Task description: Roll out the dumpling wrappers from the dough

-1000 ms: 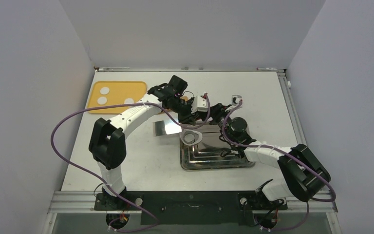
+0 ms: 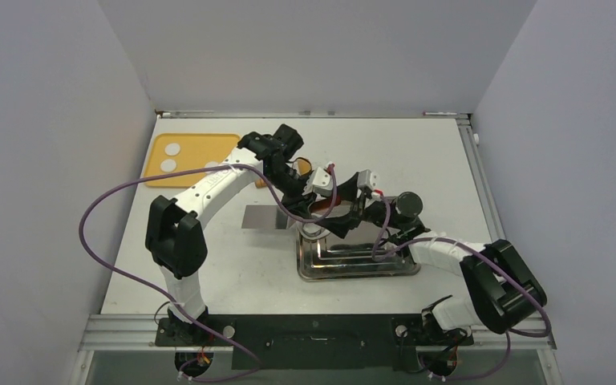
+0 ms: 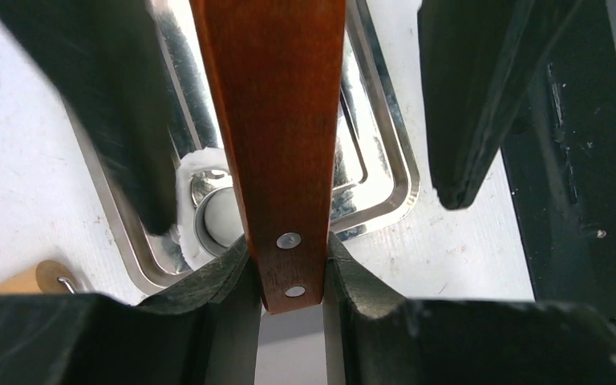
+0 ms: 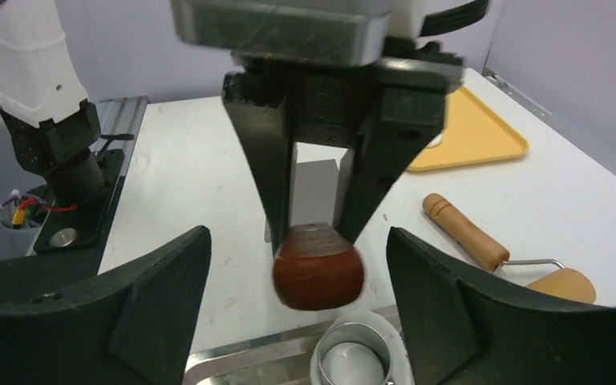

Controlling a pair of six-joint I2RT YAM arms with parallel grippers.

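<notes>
A scraper with a reddish-brown wooden handle [image 3: 277, 136] and a metal blade [image 2: 263, 216] is in my left gripper, which is shut on the handle. In the right wrist view the handle's rounded end [image 4: 319, 277] faces my right gripper. The right gripper's open fingers [image 3: 473, 104] stand on both sides of the handle, apart from it. A ring-shaped metal cutter [image 4: 357, 353] rests on white dough [image 3: 186, 180] in the steel tray [image 2: 309, 275]. Round white wrappers [image 2: 168, 165] lie on the yellow board [image 2: 196, 143].
A roller with a wooden handle [image 4: 461, 228] lies on the table behind the tray. Both arms meet above the tray's back left corner, close together. The table's front left and back right are clear.
My right gripper came forward with its fingers around the handle's end. The left gripper and the blade shifted slightly left.
</notes>
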